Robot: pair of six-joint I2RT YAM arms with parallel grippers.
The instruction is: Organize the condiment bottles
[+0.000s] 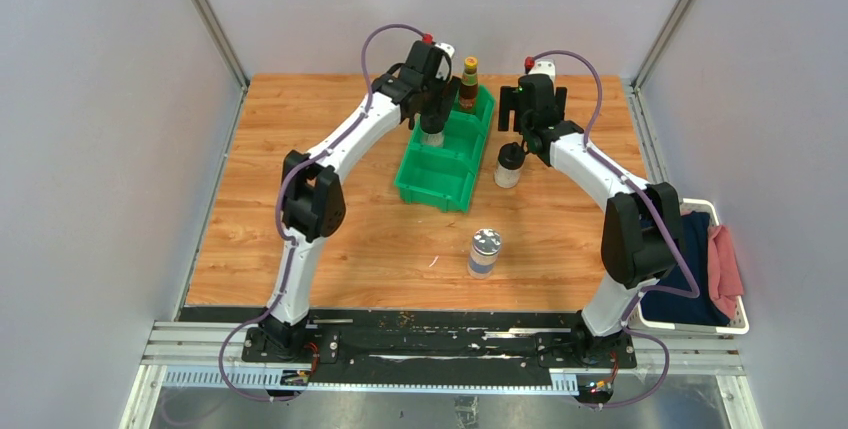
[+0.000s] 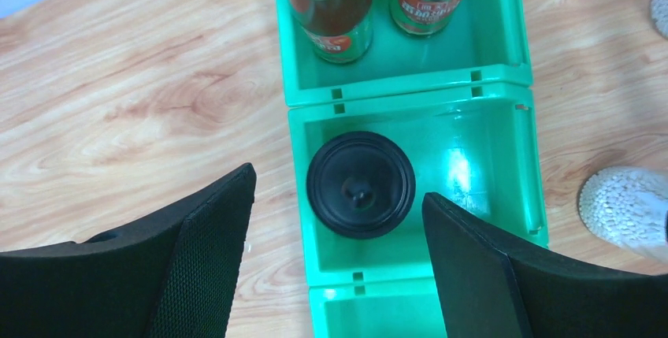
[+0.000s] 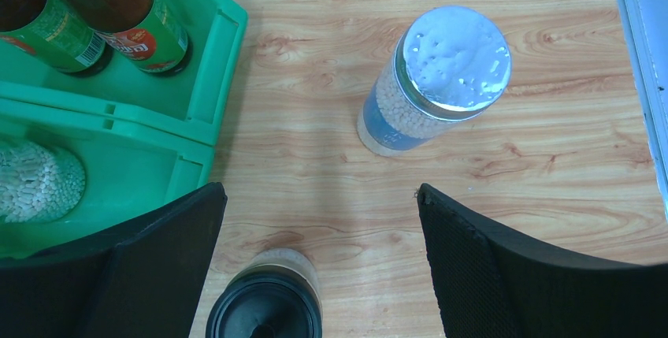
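Observation:
In the middle compartment of the green tray (image 1: 438,174) stands a black-capped jar (image 2: 361,185), on its left side. My left gripper hangs above it with its fingers parted, one on either side and apart from the cap. Two brown sauce bottles (image 2: 429,7) stand in the far compartment; the near one looks empty. My right gripper is open to the tray's right with nothing held. Close by it are a second black-capped jar (image 3: 266,306) and a silver-topped jar (image 3: 457,58), both standing on the table.
Another silver-topped jar (image 1: 484,252) stands toward the table's front. A white basket (image 1: 742,318) with dark and pink cloth sits off the table at the right. Left of the tray the wooden table (image 1: 258,169) is clear.

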